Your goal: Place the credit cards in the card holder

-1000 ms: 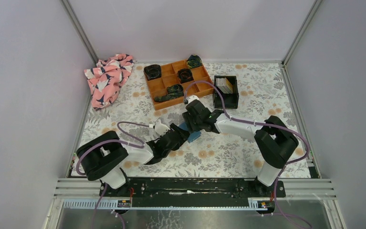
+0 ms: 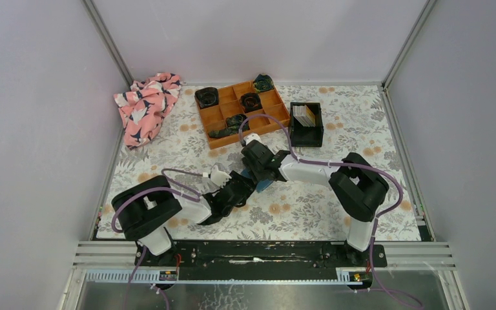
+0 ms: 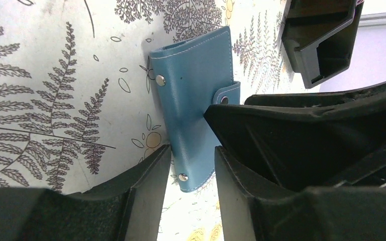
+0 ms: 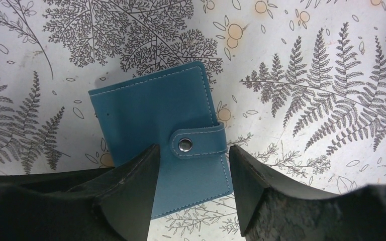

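A blue leather card holder with a snap strap [image 4: 161,110] lies flat on the patterned table, mostly hidden under both arms in the top view [image 2: 263,185]. My left gripper is low beside it, fingers part open around the studded lower edge area in the left wrist view. My right gripper hangs over the holder with its fingers apart, the strap between them in view, nothing held. Cards [image 2: 303,116] stand in a black box [image 2: 308,135] at the back right.
An orange divided tray [image 2: 213,116] with dark items sits at the back centre, a pink patterned cloth [image 2: 145,110] at the back left. The table's front right and far right are clear.
My right arm has shifted a little left over the card holder. My left arm has moved only slightly; the holder looks unmoved in the top view.
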